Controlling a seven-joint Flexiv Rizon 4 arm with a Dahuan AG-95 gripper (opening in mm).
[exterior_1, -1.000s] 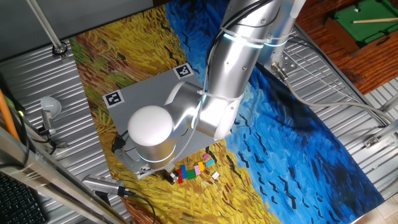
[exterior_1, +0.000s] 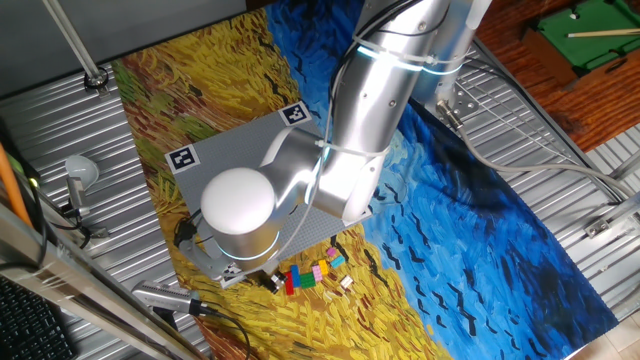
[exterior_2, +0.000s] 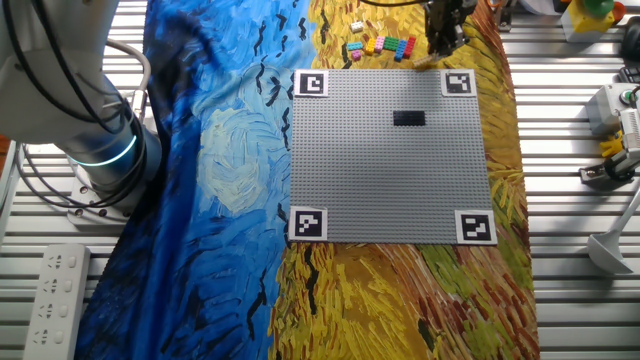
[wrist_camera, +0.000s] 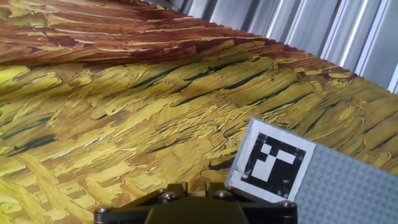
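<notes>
A grey studded baseplate (exterior_2: 380, 180) with a black-and-white marker at each corner lies on the painted cloth. One dark block (exterior_2: 408, 118) rests on its upper right part. Beyond the plate's far edge, in exterior view 2, is a row of small coloured bricks (exterior_2: 390, 45) including green, blue and red. Just right of that row my gripper (exterior_2: 436, 58) hangs low near the plate's edge, a small tan piece by its tip. In the wrist view the gripper shows only its dark top and finger ends; whether anything is between them is hidden.
A white brick (exterior_2: 356, 26) lies apart from the row. The corner marker (wrist_camera: 272, 160) is close to the gripper in the wrist view. A white ladle (exterior_2: 607, 250) and a power strip (exterior_2: 58, 300) lie outside the cloth. Most of the baseplate is bare.
Compared with one second ago, the arm's wrist has shifted slightly left and up in exterior view 1. It is almost where it was about a second ago. The bricks look unchanged.
</notes>
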